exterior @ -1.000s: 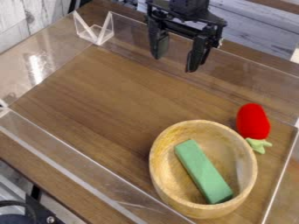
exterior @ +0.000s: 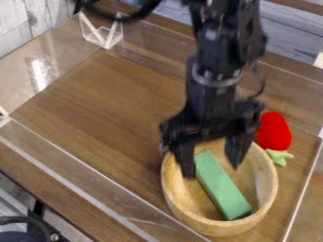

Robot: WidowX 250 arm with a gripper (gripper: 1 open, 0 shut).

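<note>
My black gripper (exterior: 207,144) hangs low over the yellow bowl (exterior: 183,203), its open fingers reaching down around the upper part of the green bar (exterior: 225,194) lying in the bowl. A red object with a green leafy end (exterior: 274,129) lies to the right, just beside the bowl, partly behind the gripper.
The wooden table (exterior: 89,113) is clear to the left. A clear plastic holder (exterior: 101,28) stands at the back left. Raised walls border the table.
My gripper has moved from the back of the table forward and down to over the bowl and the green bar. The objects on the table look unmoved.
</note>
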